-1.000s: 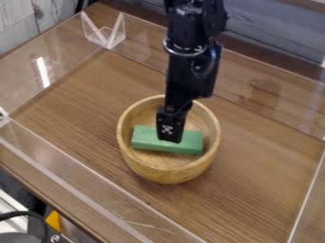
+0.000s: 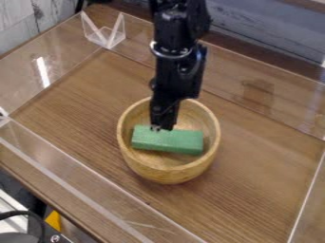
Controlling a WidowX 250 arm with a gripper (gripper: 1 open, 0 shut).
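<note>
A round wooden bowl [image 2: 170,166] sits on the brown table, holding a green rectangular block [image 2: 166,140] that lies flat inside it. My black gripper [image 2: 164,124] points down over the back part of the bowl, just above and behind the block. It looks narrow at the tip, shut, with nothing visible between its fingers.
A clear plastic holder [image 2: 105,30] stands at the back left. The wooden table [image 2: 70,109] is bare to the left and right of the bowl. A grey wall edge [image 2: 260,38] runs along the back, and black cables with a yellow piece lie beyond the front left edge.
My gripper has risen from over the middle of the green block toward the back of the bowl, leaving the block uncovered in the bowl.
</note>
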